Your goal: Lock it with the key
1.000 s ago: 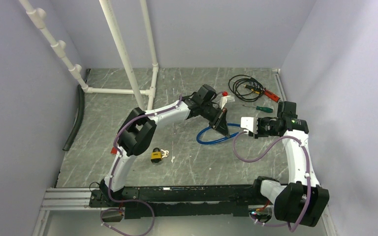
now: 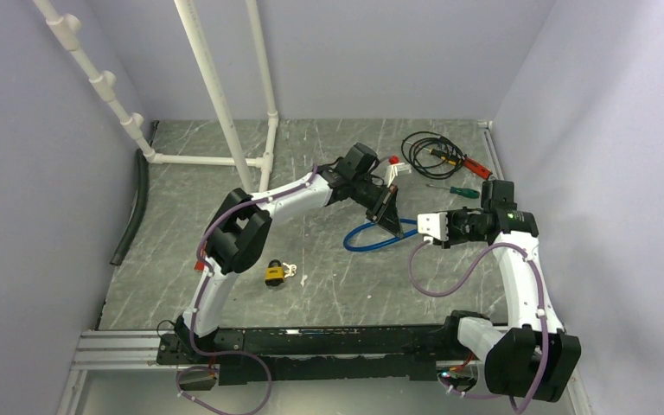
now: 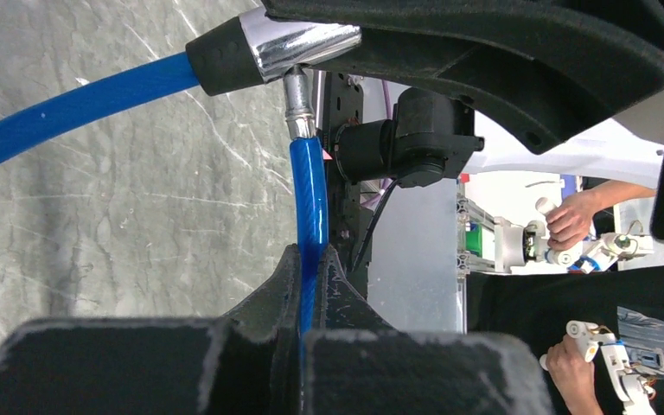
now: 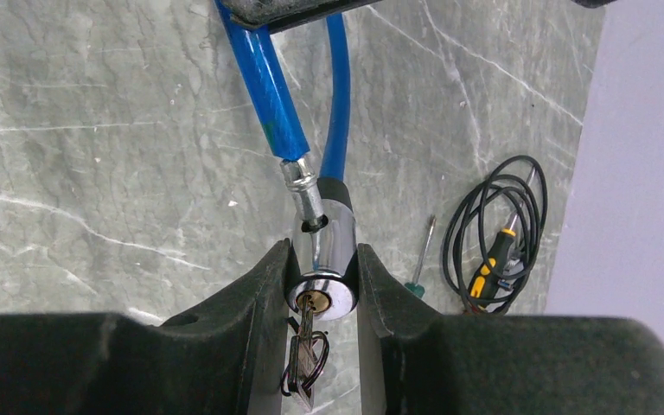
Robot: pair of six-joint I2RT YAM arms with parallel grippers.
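A blue cable lock point(image 2: 367, 248) loops over the table between my two grippers. My left gripper is shut on the blue cable point(image 3: 310, 186), just behind its metal end pin point(image 3: 298, 108). My right gripper grips the chrome lock barrel point(image 4: 337, 233) between its fingers. In the right wrist view the pin point(image 4: 303, 192) meets the side hole of the barrel, its tip out of sight there; how deep it sits I cannot tell. A key point(image 4: 305, 346) stands in the keyhole at the barrel's end, with a dark ring and another key hanging.
A yellow padlock point(image 2: 274, 274) with keys lies at the left front. Coiled black cable point(image 2: 430, 154), a red-handled tool point(image 2: 477, 169) and a green screwdriver point(image 2: 464, 192) lie at the back right. White pipes point(image 2: 199, 161) stand at the back left.
My left arm's wrist has moved only a trace; its gripper stays at the cable.
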